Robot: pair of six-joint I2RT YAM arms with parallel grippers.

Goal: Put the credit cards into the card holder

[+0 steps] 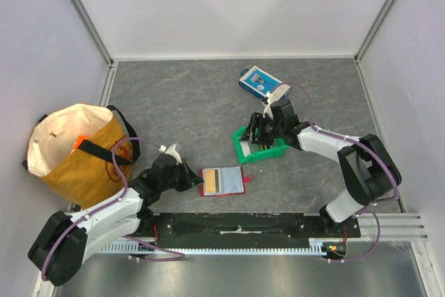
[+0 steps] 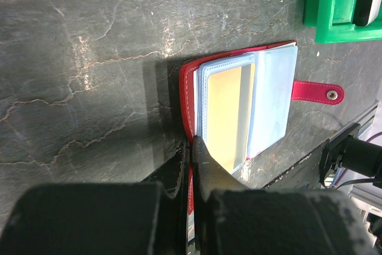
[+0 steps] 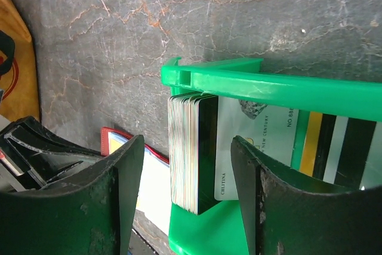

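Observation:
The red card holder [image 1: 222, 182] lies open at the front centre, its clear sleeves facing up. My left gripper is shut at its left edge, at the red cover's rim. Behind it to the right, a green tray [image 1: 252, 155] holds a stack of cards [image 3: 185, 150], a white printed card [image 3: 259, 144] and several more cards. My right gripper is open over the tray, its fingers either side of the stack at the tray's left end, apparently above it.
A yellow bag [image 1: 83, 165] stands at the far left. A blue box [image 1: 261, 83] lies behind the tray. The back left of the table is clear.

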